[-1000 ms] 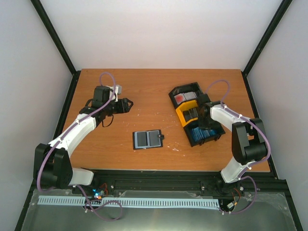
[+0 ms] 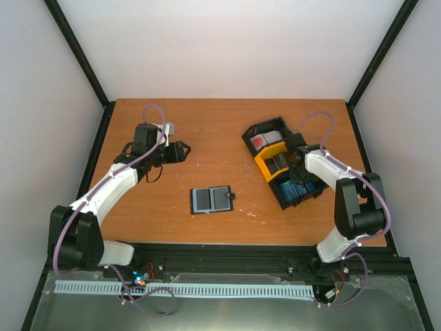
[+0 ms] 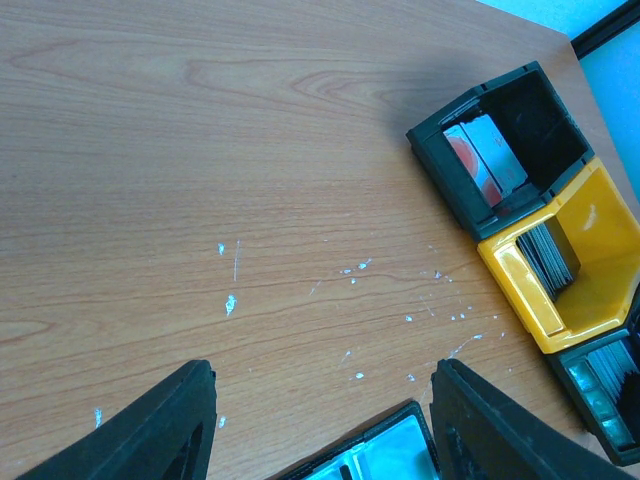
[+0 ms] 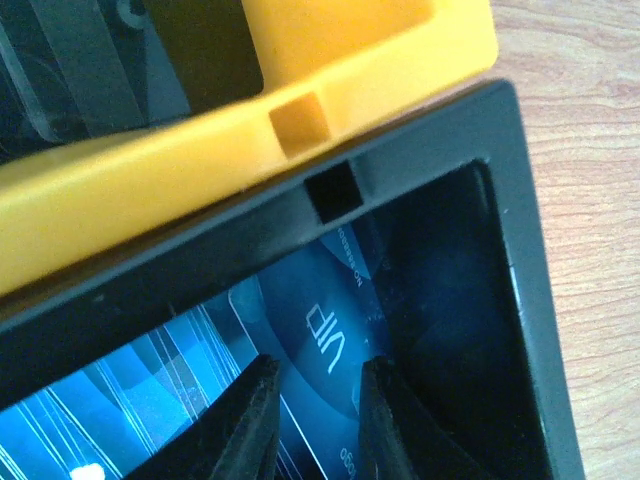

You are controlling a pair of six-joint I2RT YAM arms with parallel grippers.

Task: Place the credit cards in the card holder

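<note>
Blue cards point(image 2: 296, 191) stand packed in the front black bin point(image 2: 284, 204). My right gripper is at that bin, part open, its fingertips apart. In the right wrist view, a dark blue card point(image 4: 325, 330) with a white logo leans at the end of the row, seen through the gap. The lower part of the fingers is dark, so contact with a card cannot be told. The card holder point(image 2: 211, 199), dark with grey panels, lies flat at the table's middle front. My left gripper hovers up and to the left of it, open and empty.
A yellow bin point(image 2: 262, 165) with dark cards point(image 2: 278, 163) adjoins the front bin. Behind it, another black bin point(image 2: 254, 131) holds pale and red cards point(image 2: 266, 140). Bare wood lies between the left arm and the bins.
The right arm has shifted slightly to the right, and the front black and yellow bins have slid a little with it. The left arm and the card holder stay put.
</note>
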